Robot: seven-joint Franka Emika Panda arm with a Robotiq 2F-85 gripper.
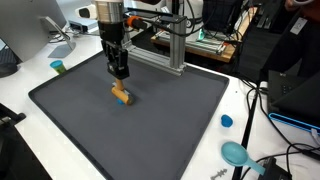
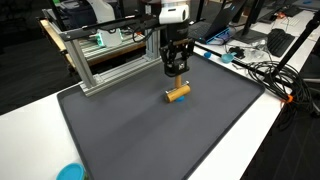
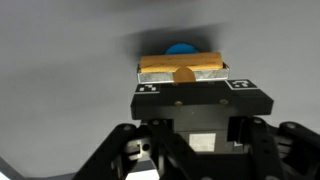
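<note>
A wooden mallet has a cylindrical head (image 1: 122, 96) and a short upright handle (image 2: 179, 81). My gripper (image 2: 179, 74) points down and is shut on the handle's upper part, with the head below its fingers. In the wrist view the mallet head (image 3: 180, 63) lies crosswise just beyond the fingertips, the round handle (image 3: 184, 75) in front of it. A small blue object (image 3: 182, 48) shows past the head and is partly hidden by it. Exterior view 2 has that blue object (image 2: 181, 99) low beside the head. Whether the head touches it, I cannot tell.
The dark grey work mat (image 1: 150, 140) is mostly clear. Off its right side are a small dark-blue round item (image 1: 226, 121) and a light-blue scoop (image 1: 238, 154). A green container (image 1: 58, 67) with a light-blue lid stands beyond its far left edge. A silver-grey aluminium frame (image 2: 120, 75) borders the back.
</note>
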